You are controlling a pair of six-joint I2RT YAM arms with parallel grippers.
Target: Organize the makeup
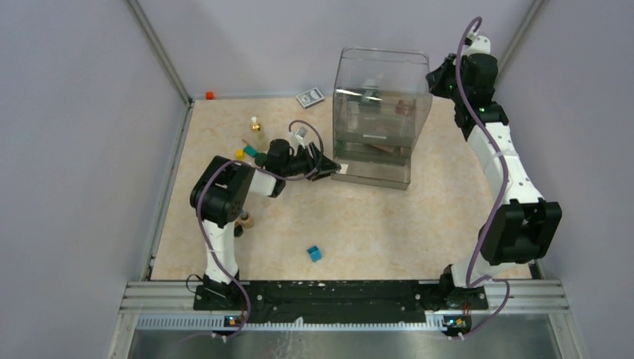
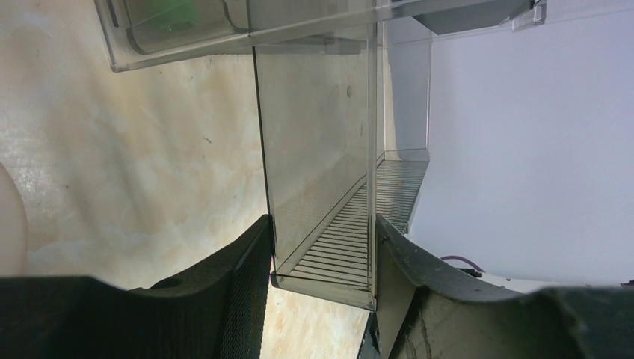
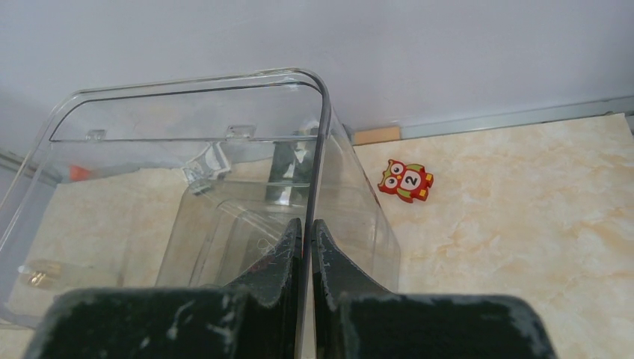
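The clear acrylic organizer (image 1: 377, 120) stands at the back centre, a low tray section at its front. My left gripper is shut on the organizer's clear wall (image 2: 315, 127) at its lower left, as the left wrist view shows. My right gripper is shut at the rim (image 3: 324, 120) of the upper lid at the right side; the rim runs down to the fingertips. A gold-capped bottle (image 1: 256, 129) stands left of the organizer.
A card box (image 1: 309, 97) lies behind, a blue cube (image 1: 314, 253) on the clear front area. Small blocks and bottles sit by the left arm. An owl toy (image 3: 405, 179) lies beside the organizer in the right wrist view.
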